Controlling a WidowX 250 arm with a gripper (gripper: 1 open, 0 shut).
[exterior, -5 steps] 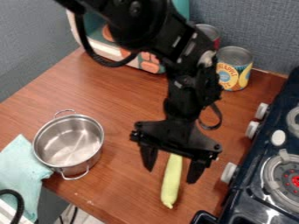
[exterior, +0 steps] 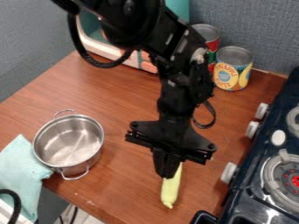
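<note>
A pale yellow-green elongated object (exterior: 170, 189), like a toy corn cob or vegetable, lies on the wooden table near its front middle. My black gripper (exterior: 167, 164) is directly over its upper end, with the fingers close together around or above that end. Whether they grip it is hidden from this angle.
A steel pot (exterior: 68, 143) sits at the left beside a light blue cloth (exterior: 17, 164). A stove (exterior: 279, 168) with knobs fills the right. Cans (exterior: 233, 69) and a teal-white toy box (exterior: 94, 35) stand at the back. Bare table (exterior: 65, 87) lies at left rear.
The gripper's fingers, spread apart a second ago, are now close together at the upper end of the yellow-green object.
</note>
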